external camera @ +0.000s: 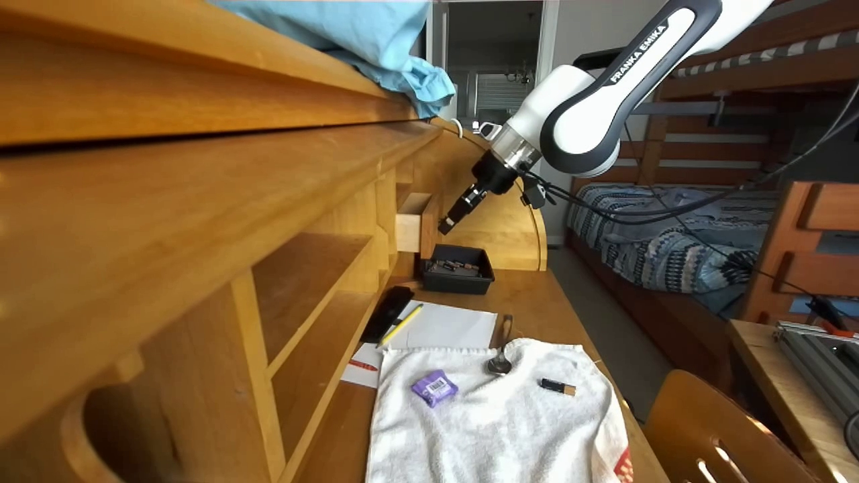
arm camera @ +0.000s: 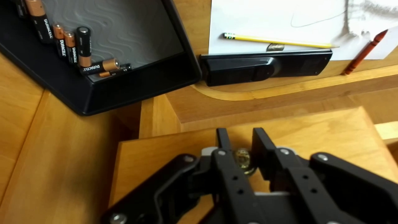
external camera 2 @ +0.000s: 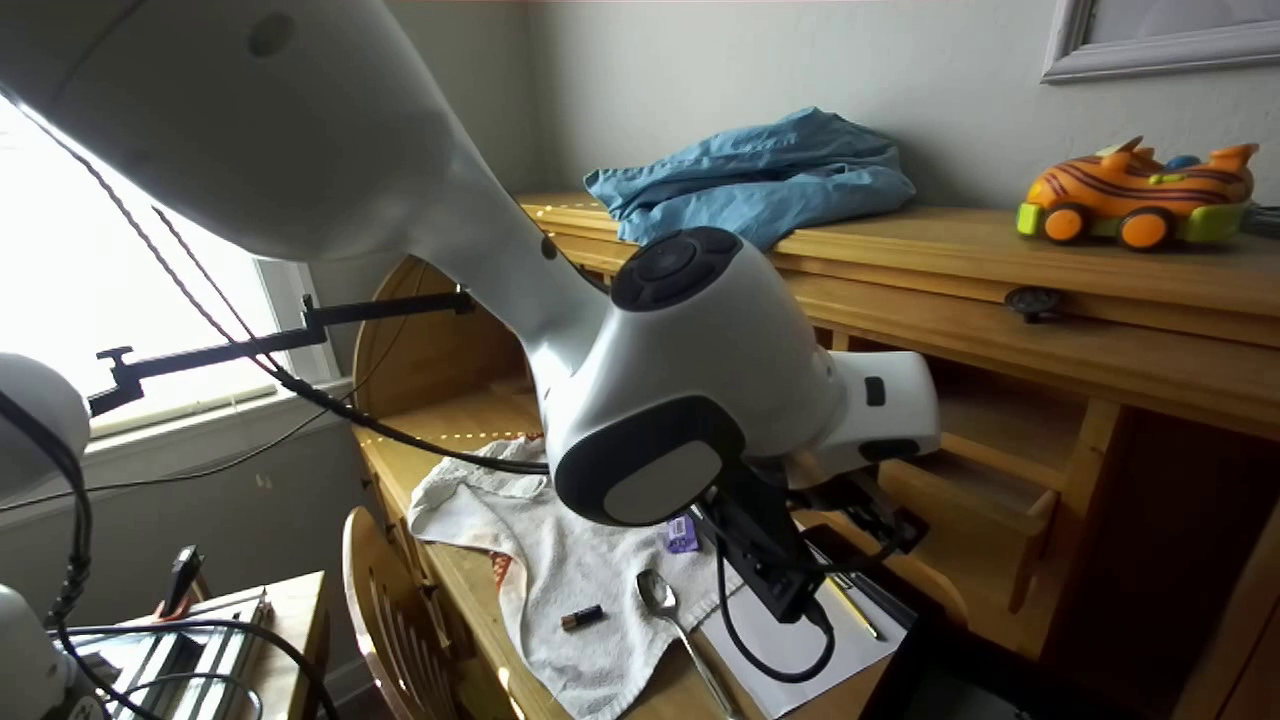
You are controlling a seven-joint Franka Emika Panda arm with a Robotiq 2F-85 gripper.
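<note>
A small wooden drawer (external camera: 409, 231) stands pulled out from the desk hutch, its inside partly showing in exterior view 1. In the wrist view its flat wooden front (arm camera: 317, 136) lies below my gripper, which is shut on a round brass-coloured knob (arm camera: 243, 158). The knob sits between the two black fingers, partly covered by them. From exterior view 1, my gripper (external camera: 446, 226) slants down to the drawer front from the right. My arm hides much of the desk in exterior view 2.
Just beyond the drawer, a black tray (arm camera: 149, 76) holds several batteries. Paper, a pencil (arm camera: 279, 40), a black case (arm camera: 238, 69) and a red crayon (arm camera: 365, 52) lie nearby. On the white towel (external camera: 483, 435) are a purple packet (external camera: 435, 388), a battery (external camera: 557, 387) and a spoon (external camera: 500, 363).
</note>
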